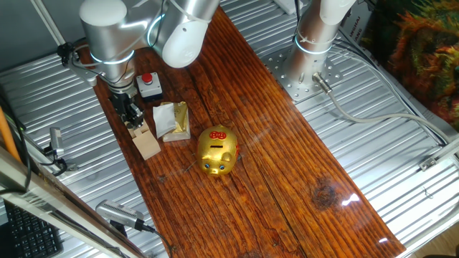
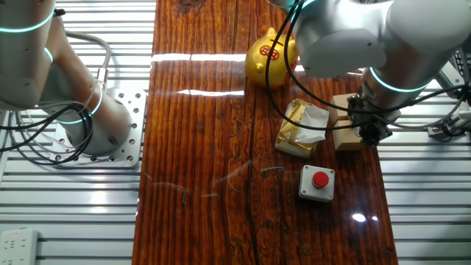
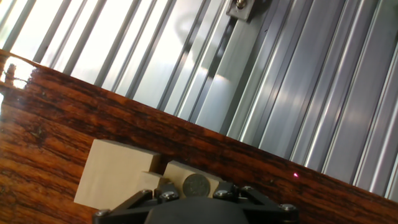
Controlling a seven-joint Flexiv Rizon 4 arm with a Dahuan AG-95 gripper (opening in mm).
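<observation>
A dark round coin [image 3: 196,185] stands against a pale wooden block [image 3: 115,174] at the table's edge. In the wrist view my gripper is open, one fingertip on each side of the coin, with gaps visible between coin and fingers. From the first exterior view, the gripper [image 1: 131,117] is low over the far end of the block [image 1: 146,143]; the coin cannot be made out there. A golden piggy bank [image 1: 216,152] with a slot on its back sits further along the table. The gripper's body hides part of the block.
Beside the block lies a gold and white packet [image 1: 172,120]. A red-buttoned box [image 1: 149,86] stands close to the arm. The table's edge [image 3: 155,115] runs right past the block, with metal slats beyond. Much of the wooden table [image 1: 287,193] is bare.
</observation>
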